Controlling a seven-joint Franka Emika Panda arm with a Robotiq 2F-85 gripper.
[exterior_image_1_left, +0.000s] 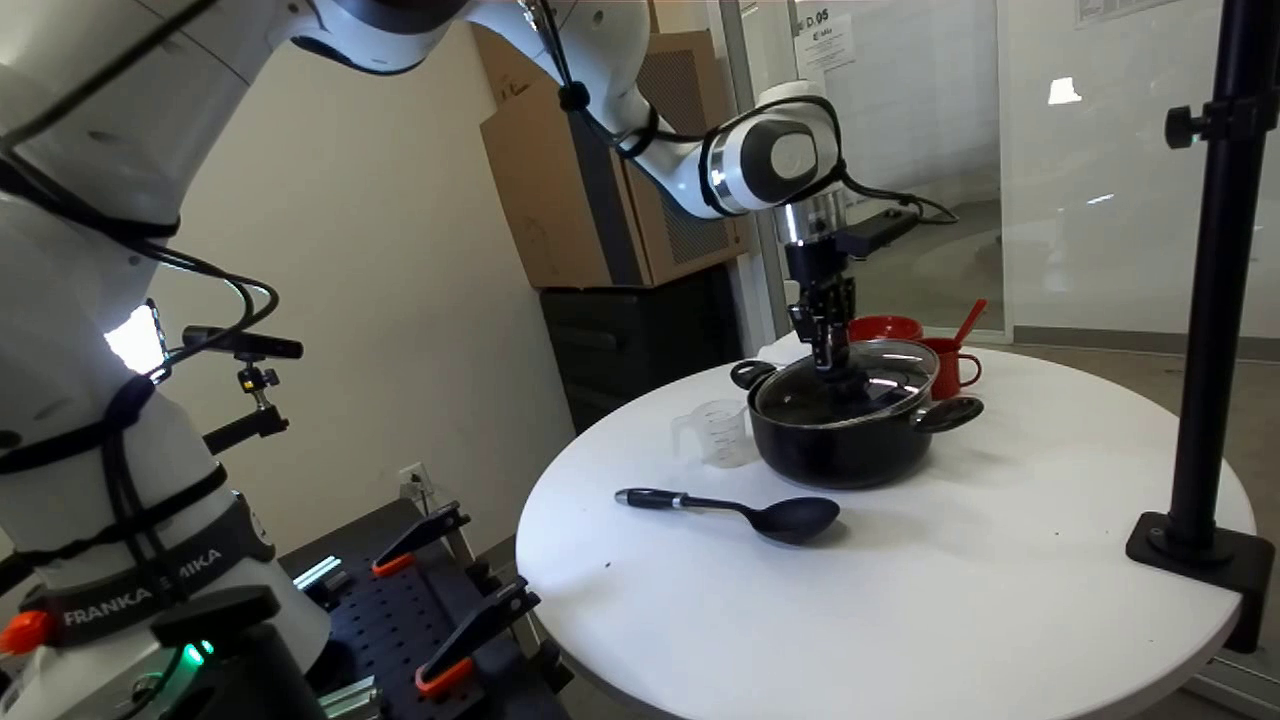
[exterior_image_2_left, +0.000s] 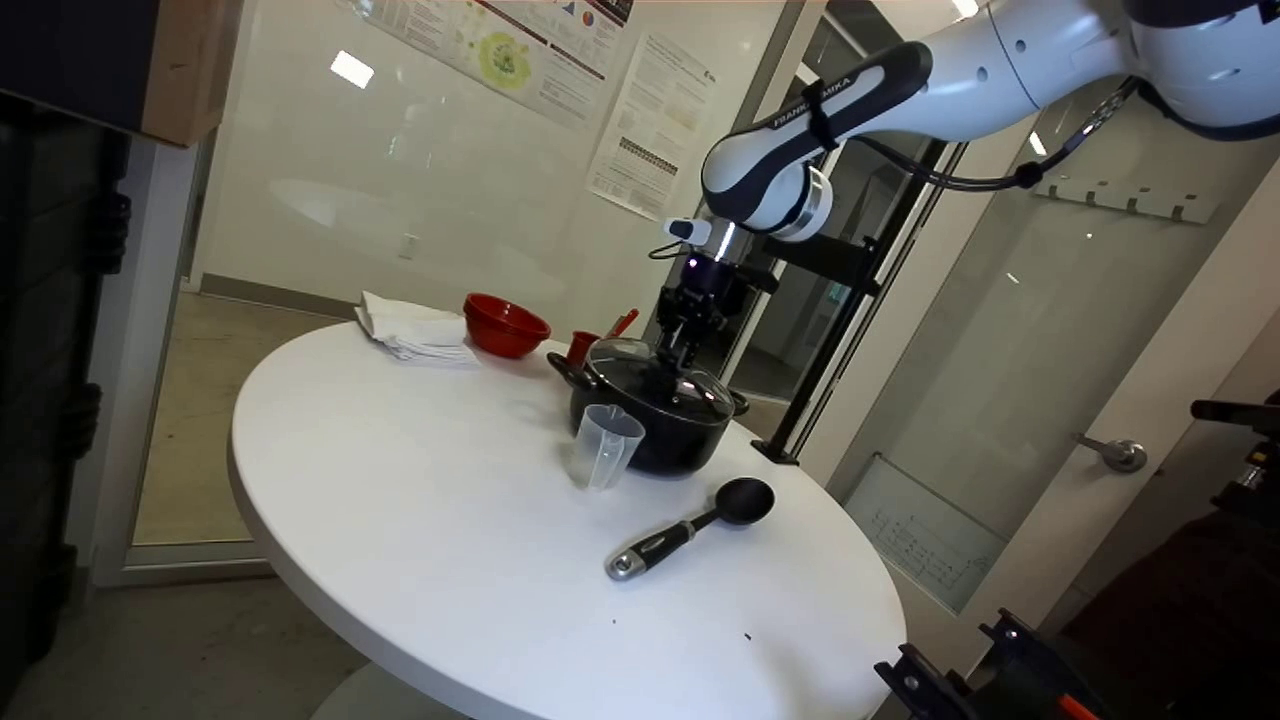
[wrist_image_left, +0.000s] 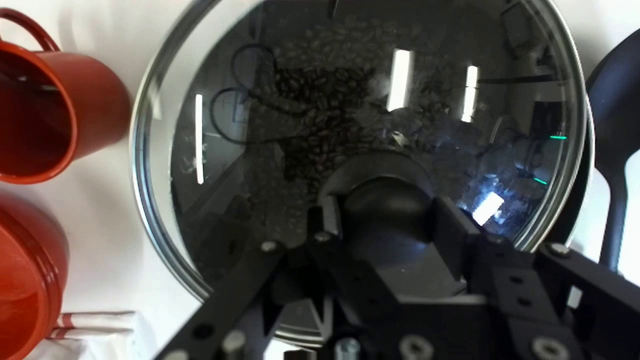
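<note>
My gripper (exterior_image_1_left: 833, 367) points down at the middle of the glass lid (exterior_image_1_left: 902, 365), shut on its round black knob (wrist_image_left: 387, 210). One finger stands on each side of the knob in the wrist view. The lid lies over the black pot (exterior_image_1_left: 828, 456); its rim looks slightly off-centre, with a strip of pot edge showing at the right in the wrist view. Through the glass, dark beans (wrist_image_left: 336, 90) are visible inside. In exterior view 2, the gripper (exterior_image_2_left: 674, 360) hides part of the lid.
A clear measuring cup (exterior_image_2_left: 606, 446) stands close beside the pot. The black spoon (exterior_image_1_left: 792, 520) lies in front. Behind are a red mug (exterior_image_1_left: 945, 366), a red bowl (exterior_image_2_left: 504, 324) and white cloths (exterior_image_2_left: 414, 330). The table's front is clear.
</note>
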